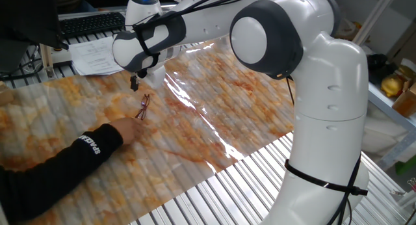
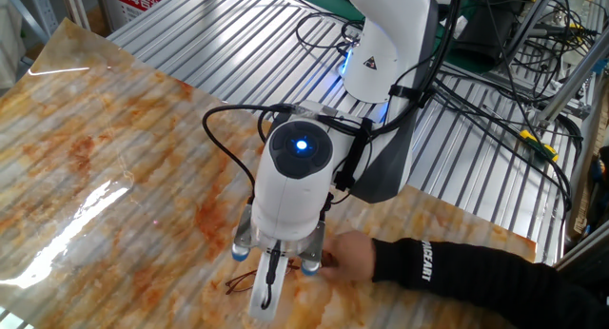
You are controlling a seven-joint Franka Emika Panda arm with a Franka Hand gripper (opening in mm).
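A pair of dark-framed glasses (image 1: 143,108) lies on the marbled sheet, by a person's hand (image 1: 128,129) reaching in from the left in exterior view 1. In exterior view 2 the glasses (image 2: 242,281) show only partly, since the arm's end hides the rest. My gripper (image 2: 276,260) hangs over that spot, pointing down, with blue-tipped parts on either side and a white piece in the middle. From exterior view 1 the gripper (image 1: 144,80) appears above the sheet, beyond the glasses and apart from them. Whether its fingers are open or shut is unclear.
The marbled sheet (image 1: 214,88) covers most of the ribbed table. A person's black-sleeved arm (image 1: 65,170) reaches across it. Papers (image 1: 97,57) and a keyboard (image 1: 92,25) lie at the back left. Much of the sheet is bare.
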